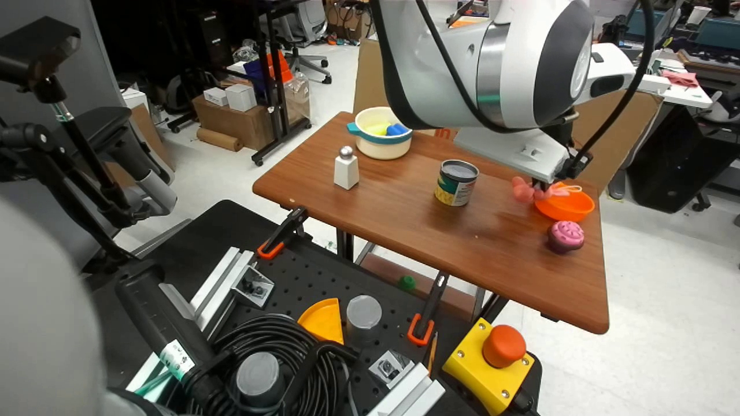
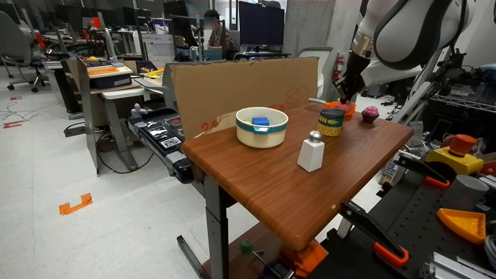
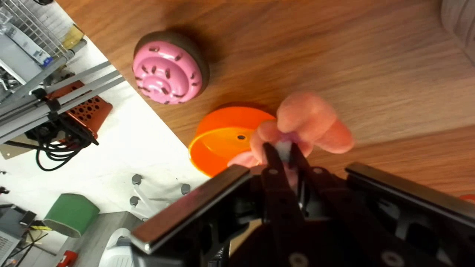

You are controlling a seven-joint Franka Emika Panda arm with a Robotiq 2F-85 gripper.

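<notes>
A soft pink object with rounded lobes (image 3: 307, 116) is pinched in my gripper, whose fingers are shut on it. In the wrist view it partly covers the orange pan (image 3: 222, 133). Exterior view 1 shows the pink object (image 1: 521, 190) at the left rim of the orange pan (image 1: 574, 205); whether it touches the pan I cannot tell. The pan's handle is mostly hidden behind the gripper there, but in exterior view 2 its grey end (image 2: 317, 100) sticks out to the left.
A pink-topped cupcake (image 1: 566, 236) sits close in front of the pan. Left of the gripper stands a corn can (image 1: 455, 183). Farther left are a white shaker (image 1: 346, 169) and a cream pot (image 1: 383, 148) with yellow and blue things inside. The table's front middle is clear.
</notes>
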